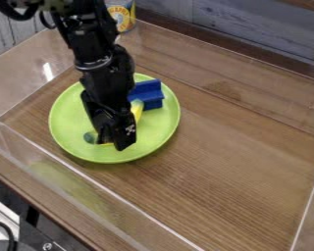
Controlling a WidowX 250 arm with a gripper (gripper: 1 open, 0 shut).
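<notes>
A green plate (160, 136) lies on the wooden table at the left. My black gripper (111, 130) is low over the plate, open, above a yellow object (136, 110) that it mostly covers. A small teal part (90, 137) shows at its left. A blue block (146, 92) sits on the plate's upper right, beside the gripper. Whether the fingers touch the yellow object cannot be told.
The bare wooden table (232, 147) fills the right side. A wall stands along the back, and a yellow item (121, 16) is at the back behind the arm. The table's edge runs along the lower left.
</notes>
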